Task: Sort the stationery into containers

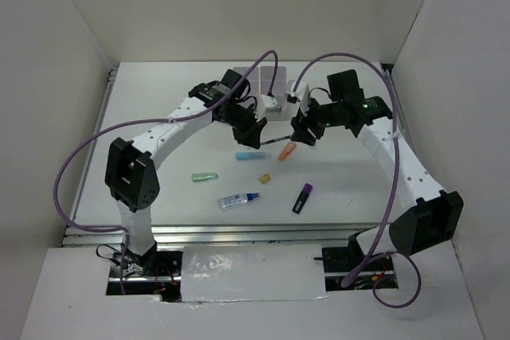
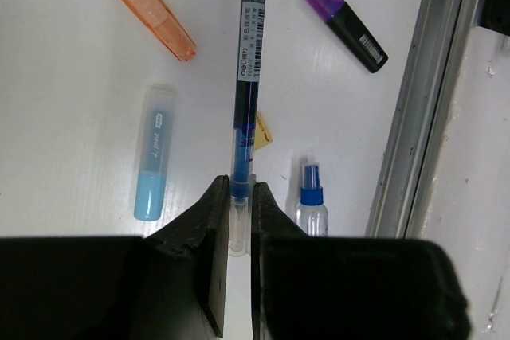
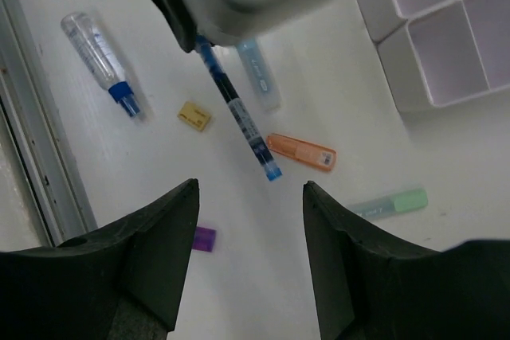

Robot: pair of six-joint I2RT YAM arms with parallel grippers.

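A dark blue pen (image 2: 250, 53) is held at its clear end by my left gripper, shut on it and raised over the white table. The pen's free end points toward my right gripper, whose fingers stand apart on either side of that tip in the right wrist view; no contact shows there. Below lie an orange highlighter (image 2: 155, 15), a light blue highlighter (image 2: 154, 153), a black marker with a purple cap (image 2: 346, 25) and a green-capped one (image 3: 390, 204). The pale compartment container (image 3: 446, 37) is partly hidden by the arms in the top view.
A clear bottle with a blue top (image 1: 238, 201), a small yellow block (image 1: 264, 178) and a green item (image 1: 205, 177) lie toward the front. Both arms are close together over the middle. Outer left table space is clear.
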